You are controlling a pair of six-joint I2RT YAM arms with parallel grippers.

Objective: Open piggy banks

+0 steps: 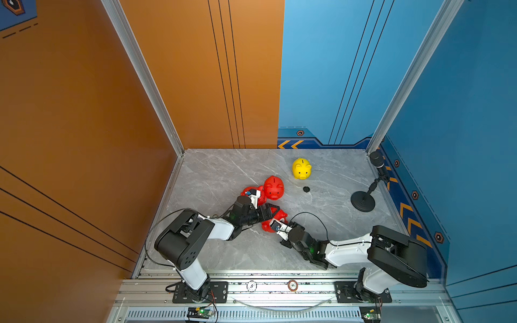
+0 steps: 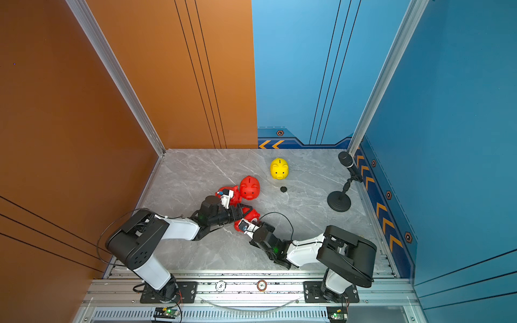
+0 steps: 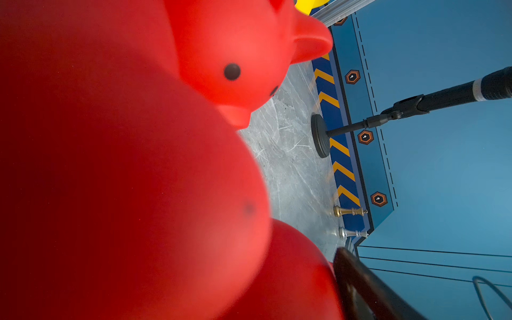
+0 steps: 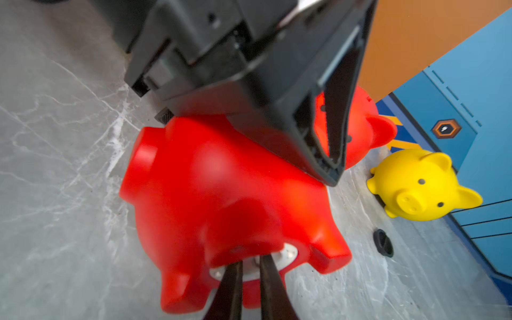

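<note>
A red piggy bank [image 4: 186, 186] lies tilted on the grey floor, pale round underside showing. My left gripper [image 1: 270, 211] stands open at its upper side. My right gripper points its fingertips at the underside, beneath the red snout-like bulge; they look close together, part open. A second red piggy bank [image 1: 273, 188] stands behind, with a third [image 2: 220, 191] partly hidden by the left arm. A yellow piggy bank [image 1: 301, 170] stands at the back. A small black disc [image 4: 383, 242], like a plug, lies in front of it.
A black microphone stand [image 1: 363, 201] stands at the right by the blue wall. The floor is clear at the back left and between the yellow bank and the stand. Both arms crowd the front middle.
</note>
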